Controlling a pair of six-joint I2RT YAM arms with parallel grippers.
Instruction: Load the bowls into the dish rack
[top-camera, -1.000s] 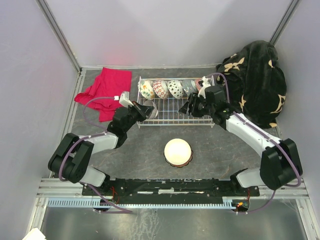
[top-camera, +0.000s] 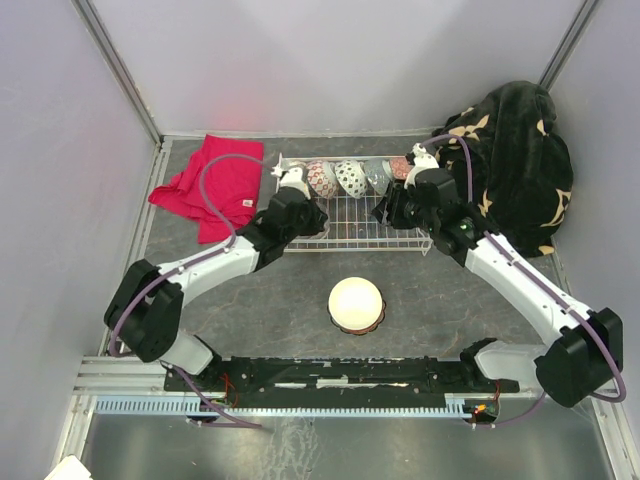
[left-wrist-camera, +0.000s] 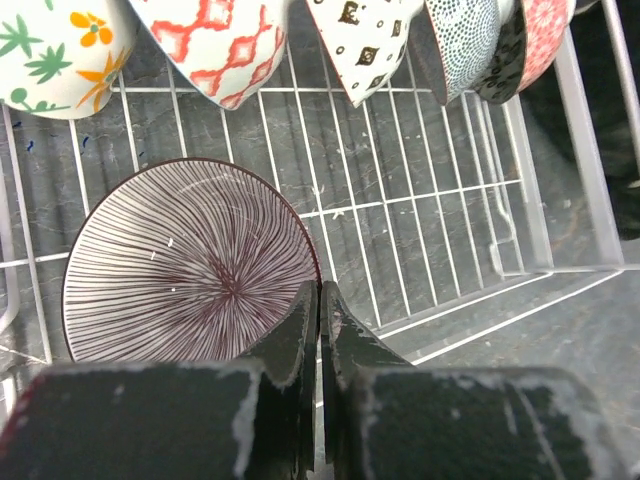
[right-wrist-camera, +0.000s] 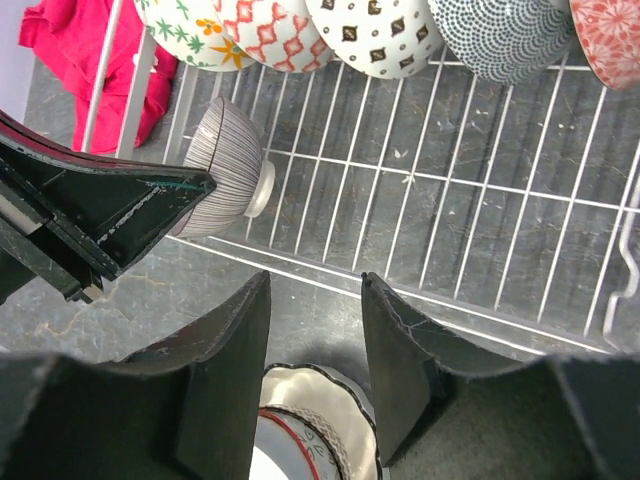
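A dark, finely striped bowl (left-wrist-camera: 190, 260) stands on edge in the front left of the white dish rack (top-camera: 360, 242). My left gripper is shut on that bowl's rim; the right wrist view shows the same bowl (right-wrist-camera: 228, 165) tipped on its side, its foot facing right. From above, the left arm mostly covers it. Over the rack's front right part, my right gripper is open with nothing between its fingers. Several patterned bowls (top-camera: 352, 178) lean in a row along the back of the rack. Nested bowls (top-camera: 356, 304) sit on the table in front.
A red cloth (top-camera: 215, 185) lies left of the rack, and a dark floral blanket (top-camera: 505, 165) is bunched at its right. The rack's front middle and right slots (right-wrist-camera: 450, 200) are bare. Clear table surrounds the nested bowls.
My left gripper has shifted right over the rack's left end, now covering the leftmost back bowl from above. The right gripper went right. The nested bowls have not moved.
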